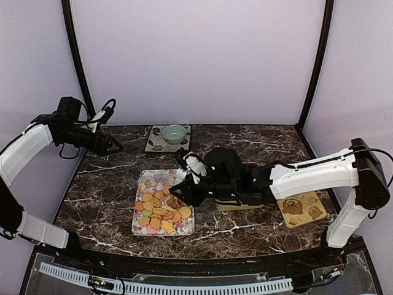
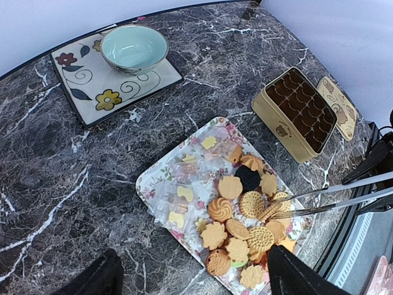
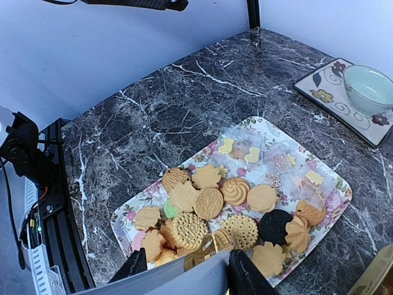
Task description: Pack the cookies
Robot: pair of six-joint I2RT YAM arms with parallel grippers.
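Observation:
Cookies of many shapes lie on a floral tray [image 2: 150,179], several packets [image 2: 178,196] of clear wrap among them. My right gripper [image 1: 185,195] is over the tray's right side, shut on silvery metal tongs [image 2: 368,180]. In the left wrist view the tongs' tips reach a round-edged cookie [image 2: 270,211] that looks tilted on edge between them; how firmly it is pinched cannot be told. Right of the tray stands a cream box [image 2: 279,126] with a brown insert [image 2: 301,107] whose visible compartments look empty. My left gripper [image 1: 110,146] hangs open and empty, away at the left.
A bear-patterned lid [image 1: 303,209] lies right of the box. At the back, a pale green bowl [image 1: 174,133] sits on a flowered plate [image 1: 151,147]. Bare dark marble shows left of the tray. My right arm covers much of the box in the top view.

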